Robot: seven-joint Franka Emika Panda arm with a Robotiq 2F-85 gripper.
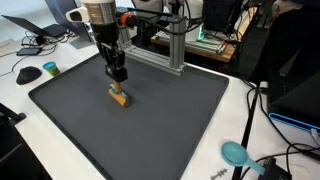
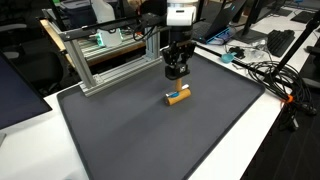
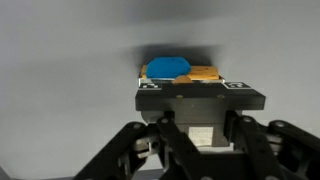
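Note:
An orange cylinder [image 2: 178, 97] with a blue patch is at the dark board's surface. From it, a narrow orange piece [image 2: 179, 84] rises to my gripper [image 2: 179, 78]. In exterior view 1, the gripper [image 1: 116, 82] points down from above, shut on this upright piece, with the orange cylinder [image 1: 120, 98] below it. Looking down in the wrist view, a blue part [image 3: 168, 68] and an orange strip [image 3: 205, 73] show just past the gripper; its dark body hides the rest. Whether the cylinder and upright piece are one object is unclear.
The dark board [image 1: 165, 125] is otherwise bare around the object. A metal frame [image 2: 110, 62] stands along one side. A teal rounded item [image 1: 238, 155] lies off the board, with cables close by. A small green cup [image 1: 51, 68] stands beyond another edge.

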